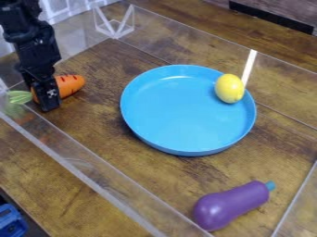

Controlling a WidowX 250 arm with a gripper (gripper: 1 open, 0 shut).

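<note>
At the far left my black gripper (43, 83) is down over an orange toy carrot (67, 84), shut on it. The carrot's green top (19, 98) pokes out toward the lower left, beside the clear wall, and its orange tip points up to the right.
A blue plate (181, 108) fills the centre, with a yellow lemon (229, 89) on its right rim. A purple eggplant (228, 206) lies at the lower right. Clear plastic walls (111, 185) edge the wooden surface, which is bare between carrot and plate.
</note>
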